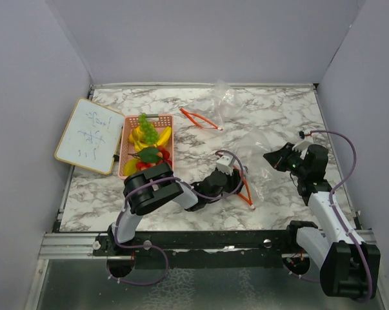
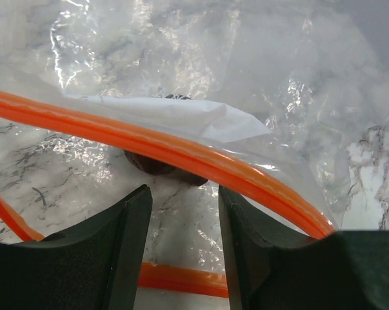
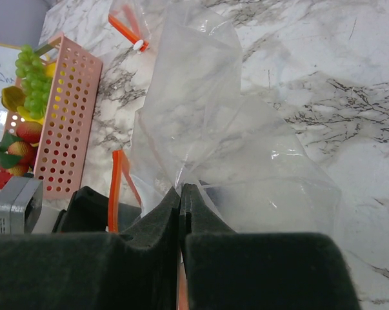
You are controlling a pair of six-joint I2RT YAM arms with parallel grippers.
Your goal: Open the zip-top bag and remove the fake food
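Note:
A clear zip bag (image 1: 259, 161) with an orange zip lies on the marble table, its top raised in the right wrist view. My right gripper is shut on the bag's film. My left gripper is part open at the bag's mouth, below the raised zip edge. A dark object (image 2: 155, 165) shows under the plastic, partly hidden; I cannot tell what it is.
A pink basket (image 1: 123, 148) of fake fruit stands at the left beside a whiteboard (image 1: 89, 135). A second bag (image 1: 217, 103) with orange zip lies at the back. The front middle table is fairly clear.

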